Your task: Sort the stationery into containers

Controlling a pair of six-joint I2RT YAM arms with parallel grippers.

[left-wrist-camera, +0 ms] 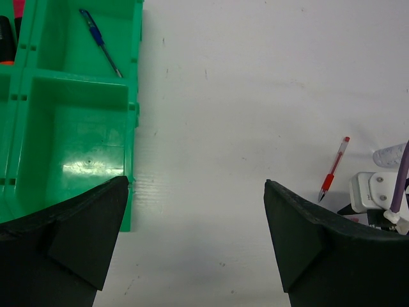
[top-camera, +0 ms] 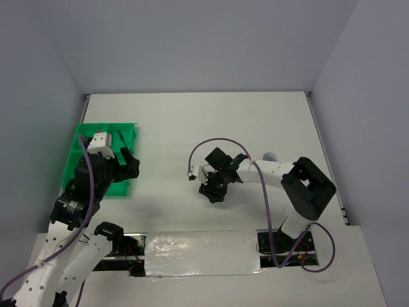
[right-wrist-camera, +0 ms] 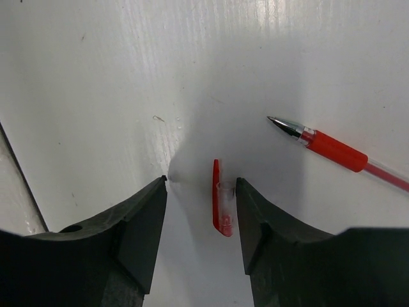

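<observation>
A red pen lies on the table, tip toward my right gripper in the right wrist view. A red pen cap [right-wrist-camera: 222, 198] with a clear part lies between the open fingers of my right gripper, close to the right finger. My left gripper is open above the green divided container [left-wrist-camera: 77, 128] and the bare table beside it, nothing between its fingers. A blue pen [left-wrist-camera: 96, 33] lies in the upper compartment; dark and red items sit at the far upper left. The lower compartment shown is empty.
A clear cylindrical object [left-wrist-camera: 387, 155] stands near my right arm. The back of the table [top-camera: 198, 118] is clear. A silvery strip [top-camera: 198, 252] runs along the front edge.
</observation>
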